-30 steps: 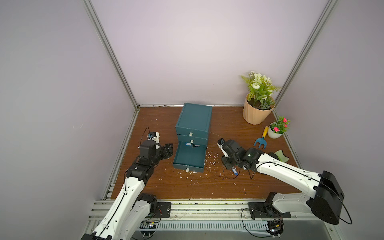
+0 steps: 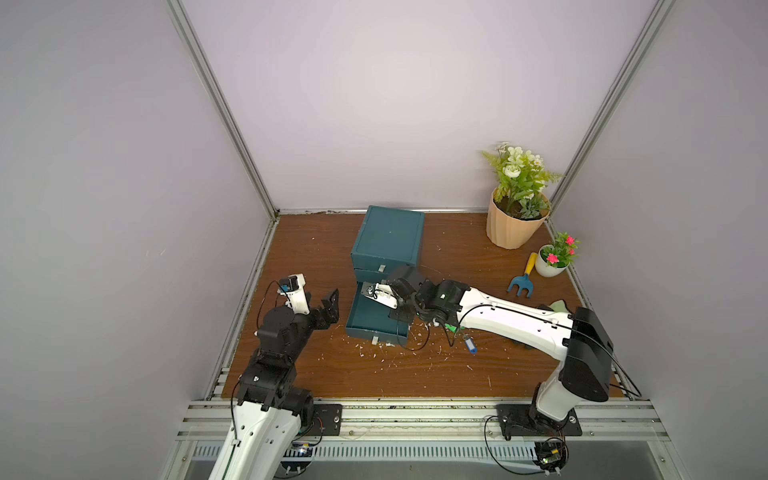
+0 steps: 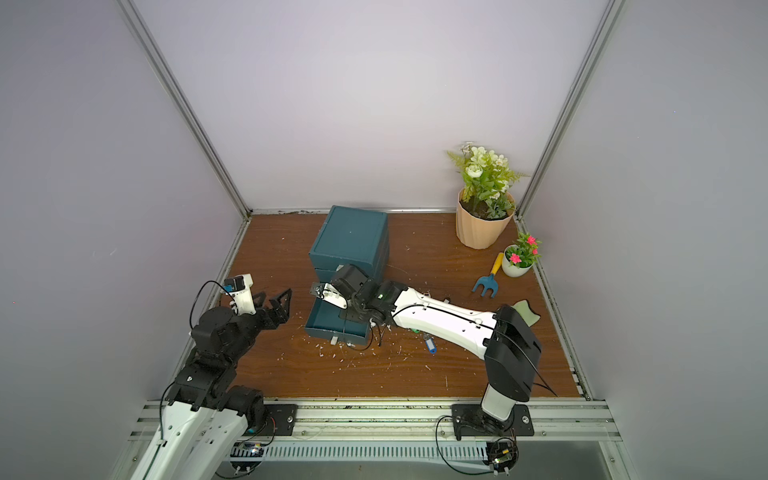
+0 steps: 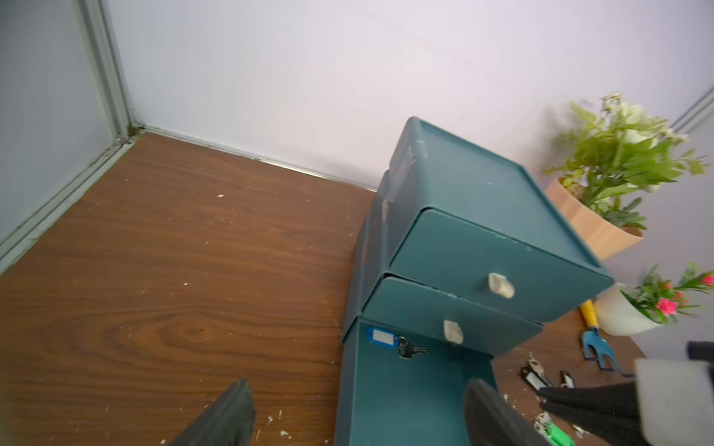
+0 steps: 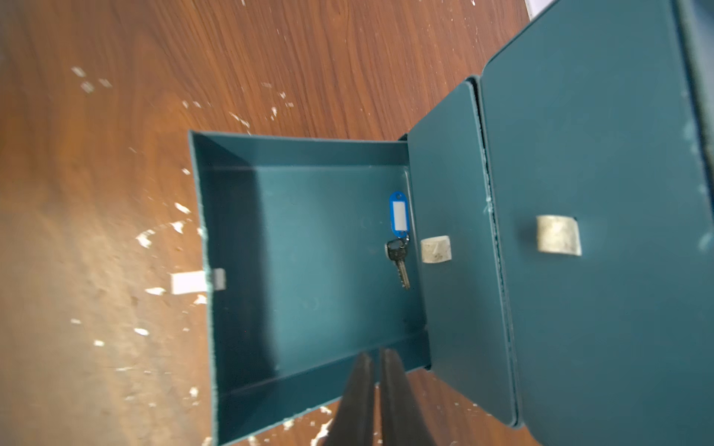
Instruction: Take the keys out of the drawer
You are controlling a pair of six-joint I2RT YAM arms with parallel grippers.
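Note:
In the right wrist view one key [image 5: 398,260] with a blue key tag [image 5: 399,214] lies at the back of the pulled-out bottom drawer [image 5: 305,252], near the cabinet front. My right gripper is above the drawer's near side wall, its fingers slightly apart with nothing between them and the key beyond their tips. Its arm covers the key in both top views. My left gripper is open and empty, out to the left of the drawer; its wrist view also shows the blue tag [image 4: 382,336] and key [image 4: 410,348].
The teal cabinet [image 2: 389,236] rises behind the drawer. More keys [image 4: 534,374] lie on the table to its right, with a blue tag [image 2: 469,345] nearer the front. A hand fork [image 2: 521,284] and flowerpots [image 2: 512,228] stand farther right. Table left of the cabinet is clear.
My right arm has swung left from the table beside the drawer to over it, covering the key from above. The left arm has shifted and turned slightly, moving a little left.

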